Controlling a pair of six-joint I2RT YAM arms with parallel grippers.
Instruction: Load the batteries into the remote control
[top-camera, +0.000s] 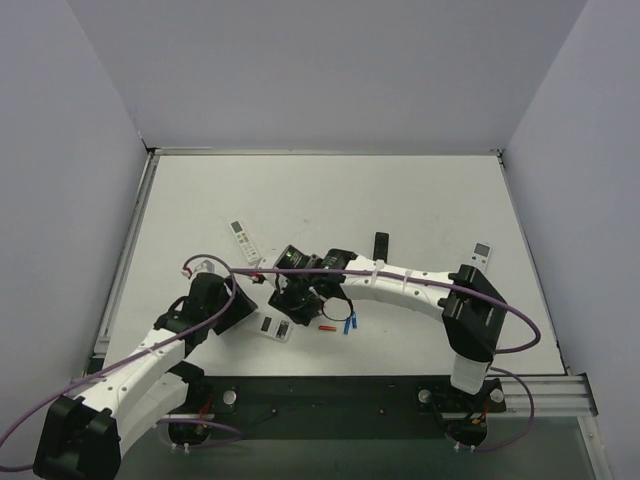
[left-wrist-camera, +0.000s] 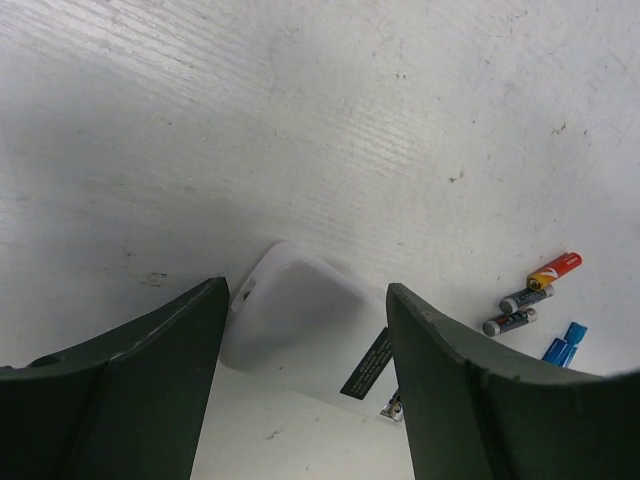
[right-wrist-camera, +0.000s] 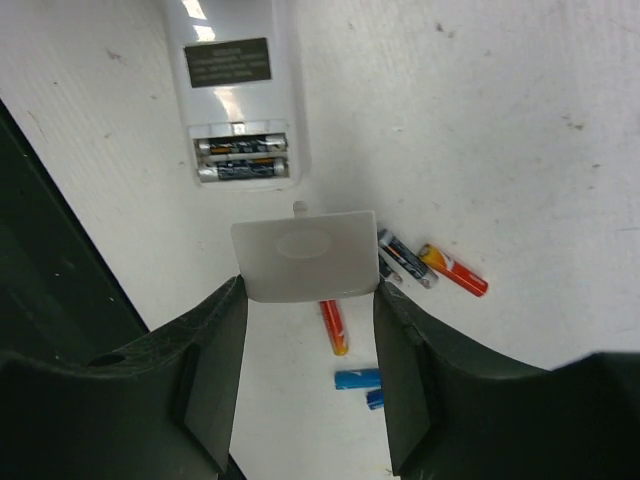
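Observation:
A white remote (right-wrist-camera: 235, 100) lies back up, with two batteries (right-wrist-camera: 243, 158) side by side in its uncovered compartment. In the top view the remote (top-camera: 275, 327) is near the front, partly under my left arm. My left gripper stands part open around the remote's end away from the compartment; whether its fingers touch it I cannot tell. A pale battery cover (right-wrist-camera: 307, 265) is pinched in my right gripper, which hangs just beyond the compartment end, above the table. Loose batteries lie under the cover: an orange one (right-wrist-camera: 455, 270), a red one (right-wrist-camera: 333, 328) and blue ones (right-wrist-camera: 358, 379).
Another white remote (top-camera: 243, 242) lies farther back on the left. Toward the right are a black remote (top-camera: 381, 246) and a white device with a dark screen (top-camera: 481, 256). The back of the table (top-camera: 320, 185) is clear.

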